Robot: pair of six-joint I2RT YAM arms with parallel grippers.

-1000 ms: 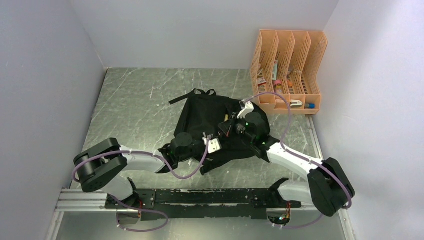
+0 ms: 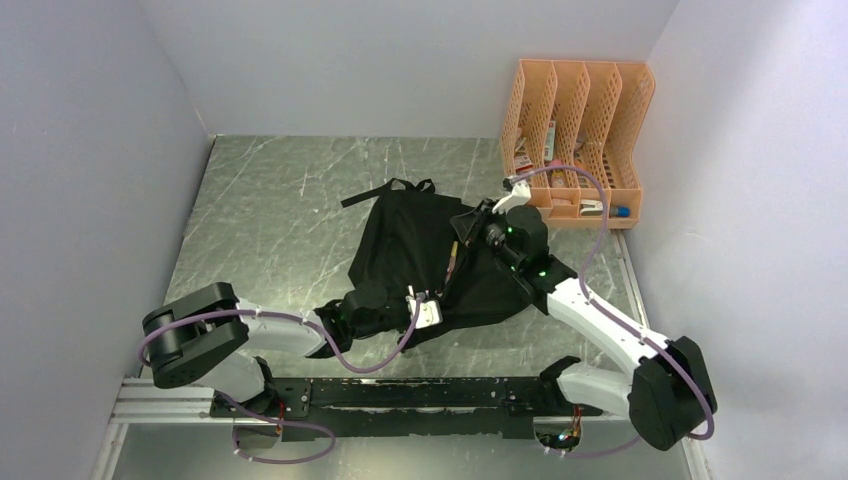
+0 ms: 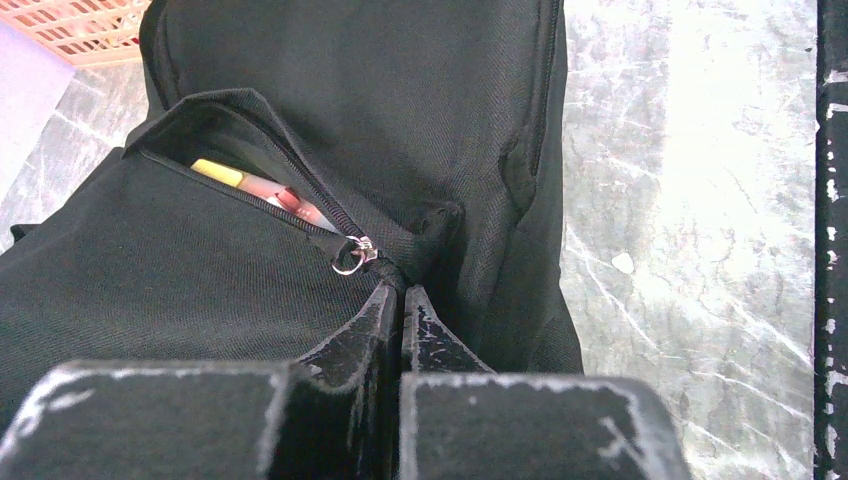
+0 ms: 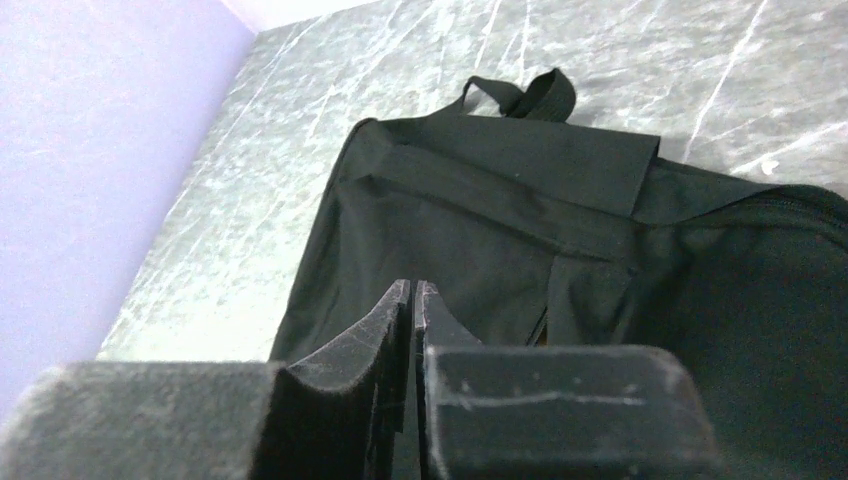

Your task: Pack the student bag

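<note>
A black bag (image 2: 405,235) lies flat on the table, its zipped pocket partly open. Inside the opening, a yellow-tipped item (image 3: 217,172) and a red-and-clear one (image 3: 290,202) show. My left gripper is shut on the bag's dark fabric at the end of the zipper, just below the silver zipper pull (image 3: 358,253). Over the far right part of the bag hovers my right gripper, its fingertips parted by a narrow gap. Nothing is visible between them, and the bag cloth lies beyond the tips in the right wrist view.
At the back right stands an orange compartment organizer (image 2: 585,130) holding several small items. A blue-capped item (image 2: 619,211) lies in its front row. Bare grey marble table (image 2: 270,210) is free to the left of the bag. Walls close in at the sides and back.
The right gripper has moved away from the left one, toward the bag's far right, uncovering more of the pocket opening and its yellow item. The left arm has shifted slightly.
</note>
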